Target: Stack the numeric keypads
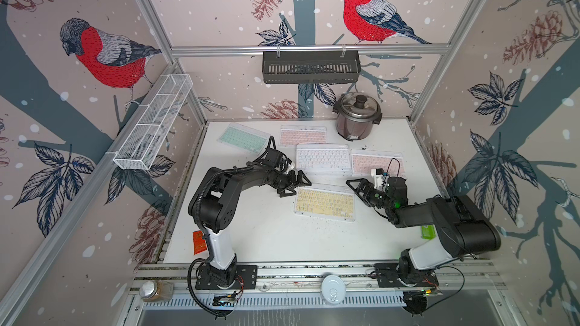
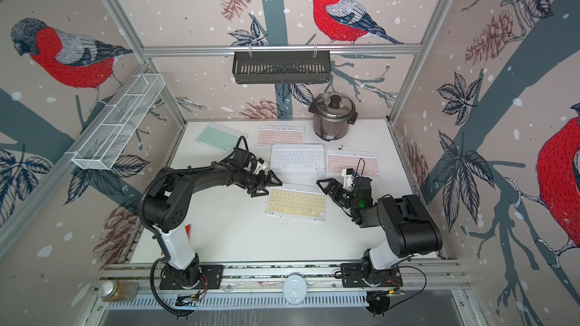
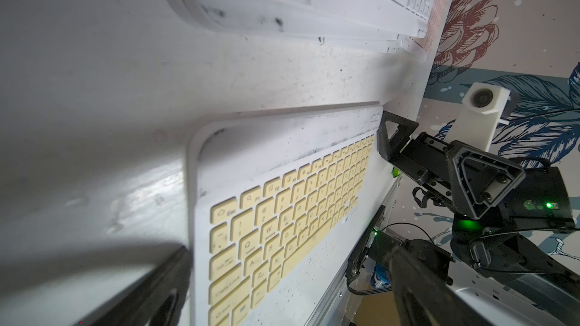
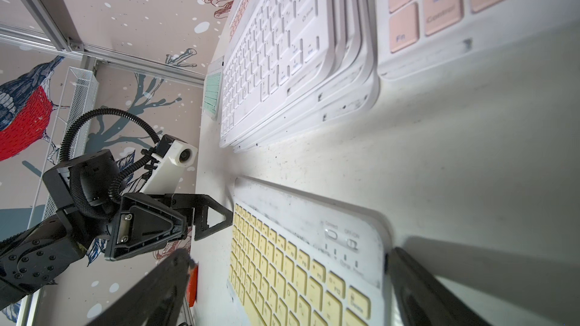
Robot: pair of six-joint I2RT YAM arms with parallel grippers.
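A white keypad with yellow keys (image 1: pixel 326 203) lies flat on the table, slightly angled. My left gripper (image 1: pixel 296 186) is at its left end, with one blurred finger (image 3: pixel 163 289) close beside the left edge; its fingers stand apart. At the opposite end my right gripper (image 1: pixel 357 186) stands open, one finger (image 4: pixel 417 286) against or just outside the right edge. Contact cannot be told. Behind the yellow one is a white-keyed keypad (image 1: pixel 323 157), resting on other thin white keypads (image 4: pixel 353 93) whose edges show in the right wrist view.
A pink keypad (image 1: pixel 379 161) lies right of the stack, another pink keypad (image 1: pixel 303 135) behind it, and a green keypad (image 1: pixel 243 137) at the back left. A cooker (image 1: pixel 357 117) stands at the back right. The front of the table is clear except for an orange packet at the left and a small green item at the right.
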